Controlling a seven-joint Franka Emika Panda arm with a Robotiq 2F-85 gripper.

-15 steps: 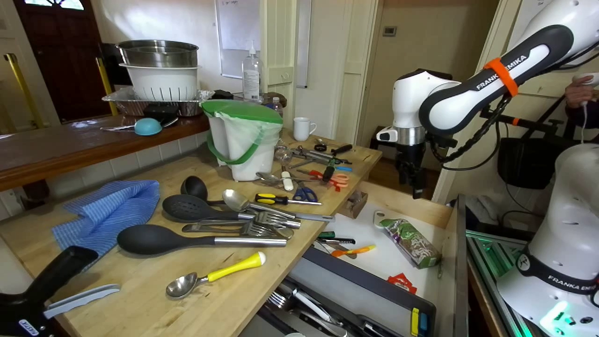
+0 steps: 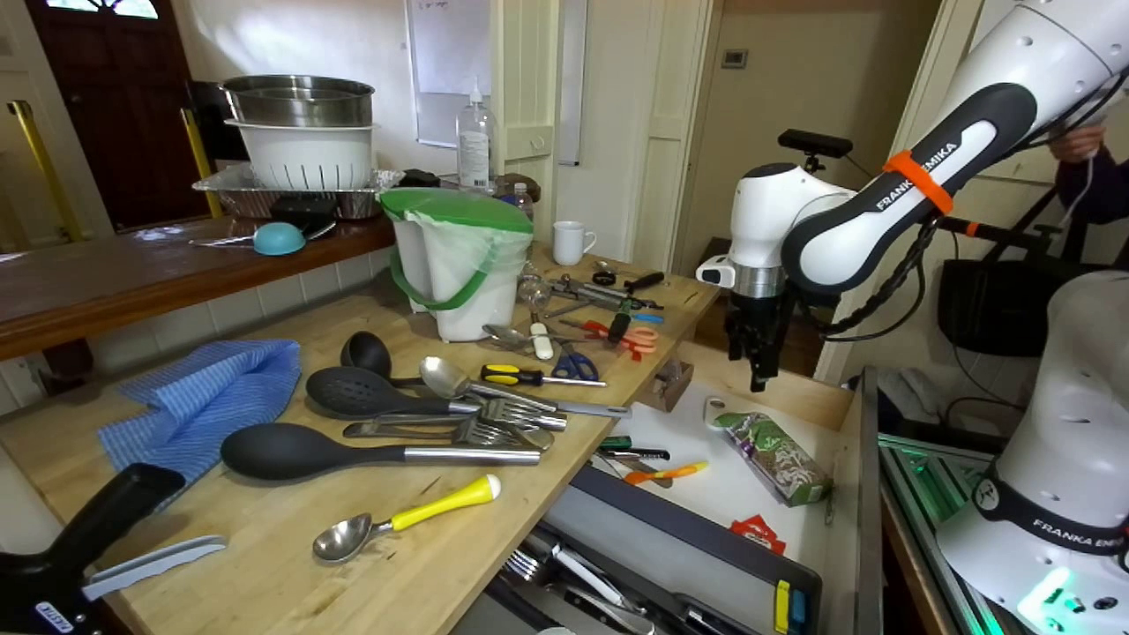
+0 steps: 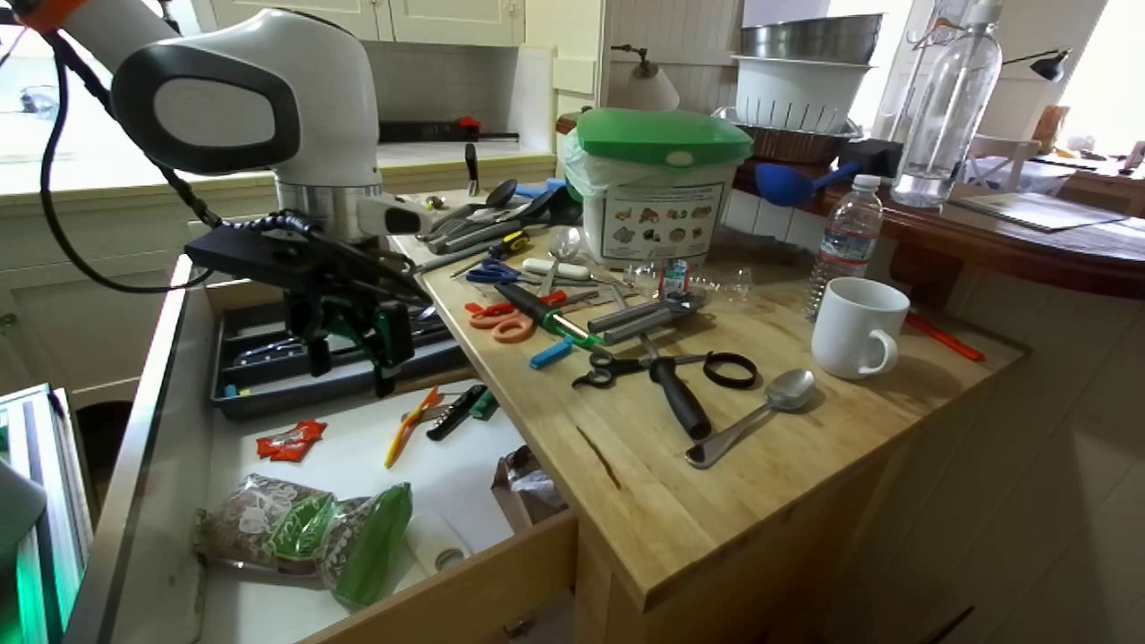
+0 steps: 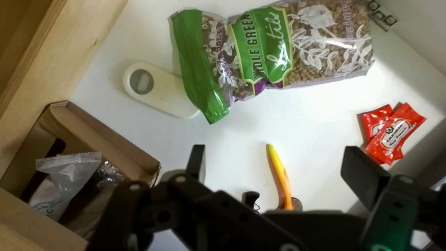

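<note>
My gripper hangs above the open drawer, its black fingers (image 4: 196, 163) wide apart and nothing held between them. Below, seen between the fingers in the wrist view, an orange and yellow tool (image 4: 281, 171) lies on the white drawer floor. A bag of green lentils (image 4: 267, 50) rests beyond it, with a white oval object (image 4: 163, 90) partly under the bag's green end. Red sauce packets (image 4: 393, 129) lie at the right. At the left is an open cardboard box (image 4: 113, 136) with a clear plastic bag (image 4: 69, 167) inside.
A dark cutlery tray (image 3: 322, 392) fills the drawer's other end. The wooden counter (image 2: 265, 540) beside the drawer is crowded with utensils, scissors (image 3: 515, 322), a white mug (image 3: 855, 322) and a green-lidded bin (image 3: 655, 215). The wooden drawer wall (image 3: 472, 585) bounds the drawer's box side.
In exterior view 1 the arm has come lower and shifted slightly left, bringing the gripper closer to the drawer. The objects in the drawer and on the counter have not moved.
</note>
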